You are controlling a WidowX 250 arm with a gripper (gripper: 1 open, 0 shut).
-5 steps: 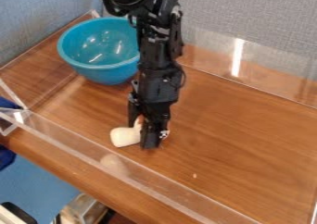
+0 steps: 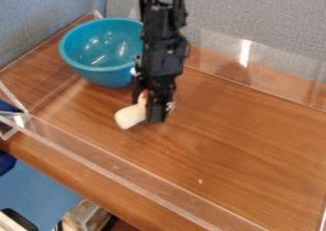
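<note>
My black gripper (image 2: 152, 103) is lowered at the centre-left of the wooden surface, shut on a pale cream cylindrical object (image 2: 129, 116) that sticks out to its lower left at a tilt. Part of that object is hidden behind the fingers. A turquoise bowl (image 2: 91, 49) sits just behind and to the left of the gripper, and my arm covers part of its right side.
The wooden surface (image 2: 230, 158) is clear on the right and in front, bordered by transparent edging and grey walls at the back and left. A dark blue object (image 2: 6, 111) lies at the left edge, outside the surface.
My gripper has moved up in the view, toward the back near the bowl, with the cream object held in it.
</note>
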